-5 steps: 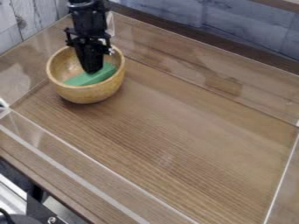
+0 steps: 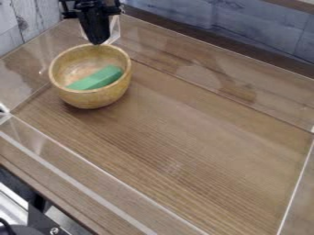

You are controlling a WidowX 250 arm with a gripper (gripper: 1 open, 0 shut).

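A round wooden bowl [image 2: 92,96] sits at the upper left of the wooden table, holding a green elongated block [image 2: 95,78]. My black gripper [image 2: 95,37] hangs at the top edge of the view, above and beyond the bowl's back rim, clear of the block. It is mostly cropped by the frame, and its fingers show as a small dark shape with nothing visible held below them.
The table [image 2: 196,138] is clear across the middle, right and front. A grey wall or border runs along the left and back edges, and dark cables lie at the lower left.
My gripper has risen up and back out of the bowl, leaving the green block inside. The bowl looks nearly unmoved.
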